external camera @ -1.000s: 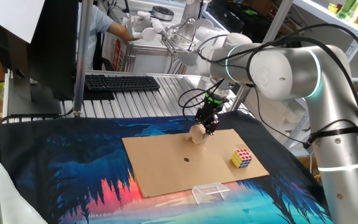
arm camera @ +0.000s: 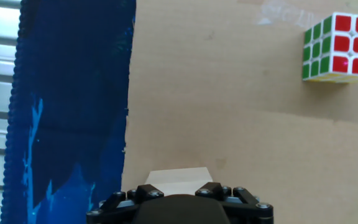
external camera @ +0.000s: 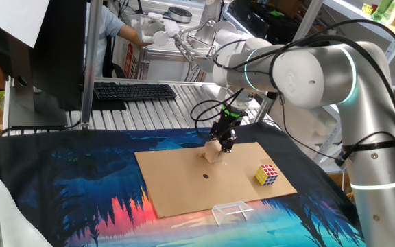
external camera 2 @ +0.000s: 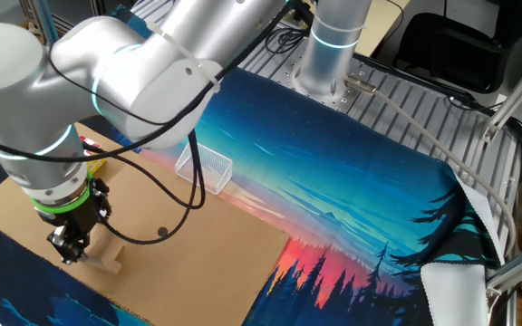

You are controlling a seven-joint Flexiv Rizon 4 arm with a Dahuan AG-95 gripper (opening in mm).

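Note:
My gripper point(external camera 2: 72, 246) is low over the far part of the brown cardboard sheet point(external camera: 177, 180), close to its edge. It is shut on a pale wooden block point(external camera: 213, 151), which juts out from the fingers in exterior view 2. In the wrist view the block's pale top point(arm camera: 179, 177) shows between the two black fingers, while the gripper's dark body covers the rest. Whether the block touches the cardboard cannot be told. A Rubik's cube point(external camera: 266, 174) sits on the sheet's right part, well apart from the gripper.
A clear plastic holder point(external camera 2: 205, 169) stands at the cardboard's near edge. A dark round spot point(external camera: 206, 176) marks the sheet's middle, with bare cardboard around it. Loose black cables point(external camera 2: 166, 186) hang beside the arm. A keyboard point(external camera: 134, 91) lies beyond the cloth.
Over the last second my gripper has shifted slightly left in exterior view 1, and the wooden block has shifted with it. The cube and the plastic holder have stayed put.

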